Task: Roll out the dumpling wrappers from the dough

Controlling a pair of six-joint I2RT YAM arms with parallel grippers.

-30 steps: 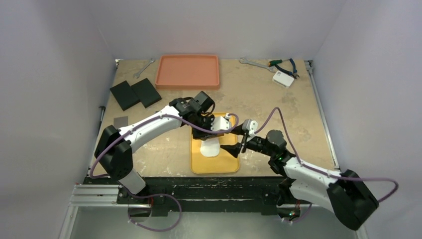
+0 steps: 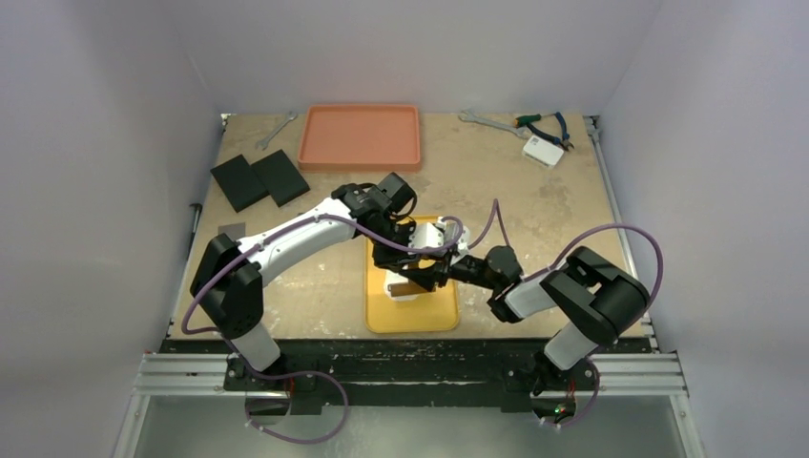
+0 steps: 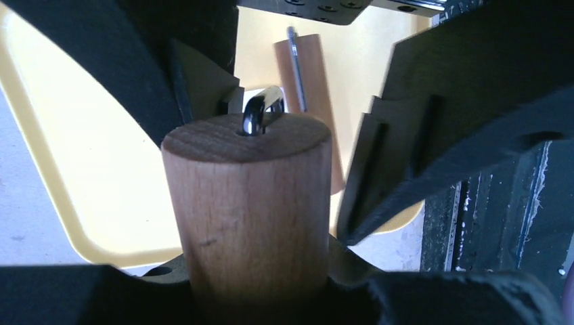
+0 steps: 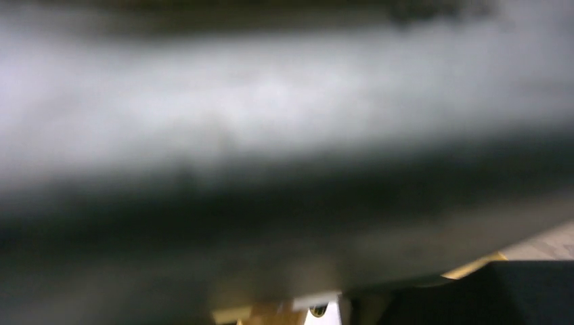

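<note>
Both grippers meet over the yellow board [image 2: 410, 315], where white dough [image 2: 397, 281] is partly hidden. A wooden rolling pin [image 3: 247, 217] fills the foreground of the left wrist view, a metal pin in its end; my left gripper [image 2: 410, 250] is at it, but its grip is hard to see. Another wooden piece [image 3: 315, 81] with a metal rod shows below, over the board. My right gripper [image 2: 429, 272] is beside the left one at the wooden piece [image 2: 405, 288]; its fingers are unclear, and the right wrist view is mostly blurred.
An empty pink tray [image 2: 359, 134] lies at the back, two dark squares [image 2: 280, 176] at the left. A wrench [image 2: 491, 123], pliers [image 2: 544, 129] and a small white box [image 2: 543, 151] lie at the back right, another wrench at the back left. The table's middle right is clear.
My right arm has moved left and up toward the left gripper, over the dough, which is now more covered. The left arm has shifted slightly.
</note>
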